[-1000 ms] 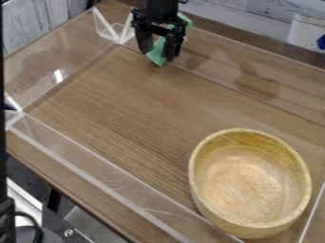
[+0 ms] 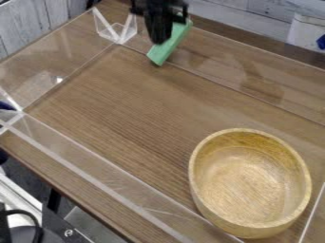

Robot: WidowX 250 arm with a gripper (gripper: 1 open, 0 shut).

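The black gripper [image 2: 160, 28] is at the top centre, raised and blurred, so its fingers are hard to make out. Just below and to its right a green object [image 2: 168, 49] lies tilted on the wooden table [image 2: 127, 123], apparently apart from the fingertips. I cannot see anything between the fingers.
A large yellow bowl [image 2: 249, 180] stands at the lower right. A clear bent plastic piece [image 2: 114, 27] is left of the gripper. A white object [image 2: 306, 33] sits at the top right edge. The middle of the table is clear.
My gripper snapped shut at the green object on the table but did not get hold of it. The gripper has risen from over the green object, which is now more fully visible and lies at about the same place.
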